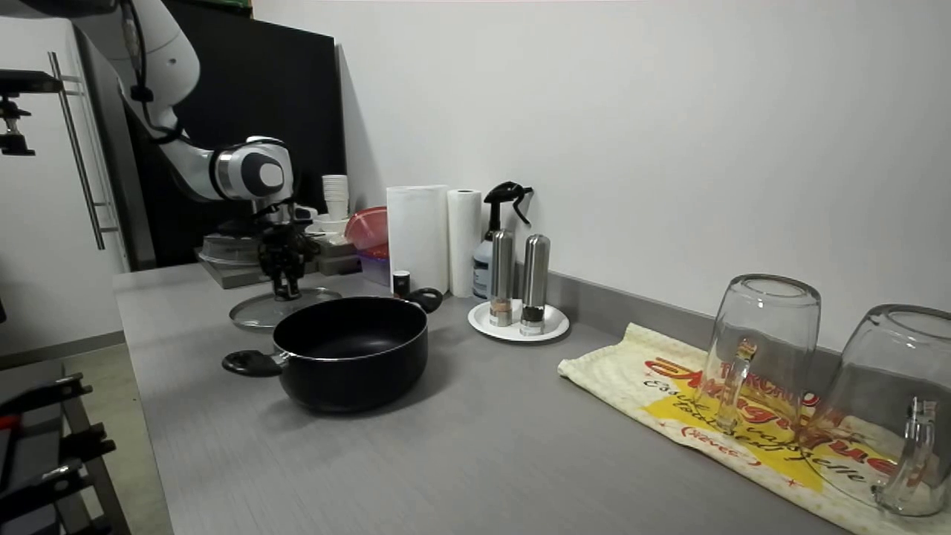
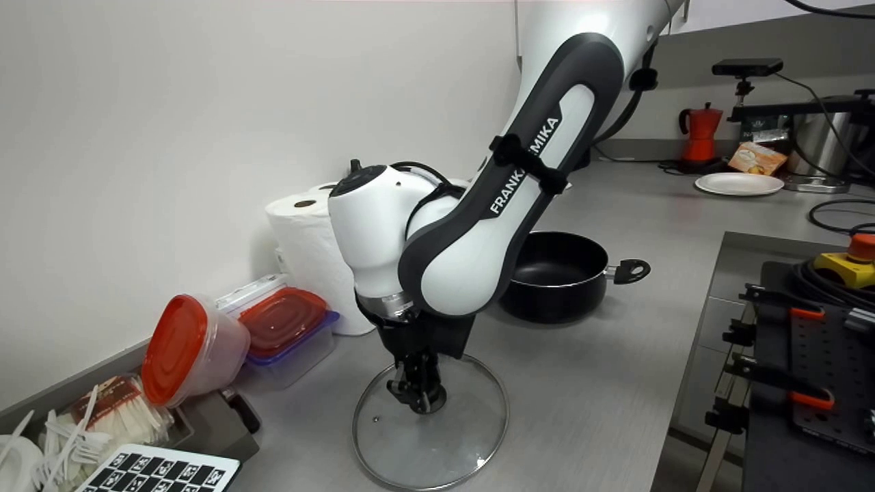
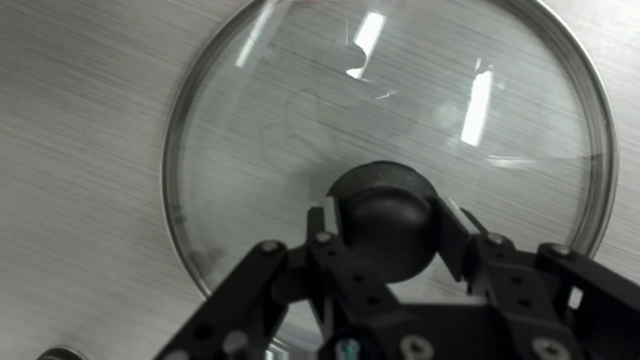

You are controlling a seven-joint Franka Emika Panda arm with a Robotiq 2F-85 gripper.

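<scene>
A round glass lid [image 2: 459,443] with a metal rim lies low over the counter; whether it touches the surface I cannot tell. My gripper is shut on the lid's black knob [image 3: 390,240], with one finger on each side of it. In exterior view 1 the lid [image 1: 258,312] shows behind a black two-handled pot [image 1: 356,374], which is open at the top and looks empty. The arm hides part of the pot [image 2: 566,287] in exterior view 2.
Paper towel rolls [image 1: 417,241], a spray bottle [image 1: 482,267] and two mills on a white plate [image 1: 510,336] line the wall. Plastic tubs [image 2: 193,352] stand beside the lid. Upturned glass mugs [image 1: 758,357] rest on a cloth at the right. The front of the counter is clear.
</scene>
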